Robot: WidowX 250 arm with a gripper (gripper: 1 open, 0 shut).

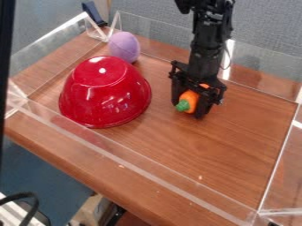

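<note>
My black gripper (pixel 196 95) is low over the wooden table, its fingers around an orange toy with a green top, which looks like a carrot (pixel 189 101). Whether the fingers press on it cannot be told. To the left sits a glossy red bowl (pixel 104 93), upside down. Behind that bowl is a purple object (pixel 124 47), round or egg-shaped.
Clear low walls (pixel 271 212) edge the wooden table (pixel 177 177). The front and right parts of the table are bare. A grey padded wall stands behind.
</note>
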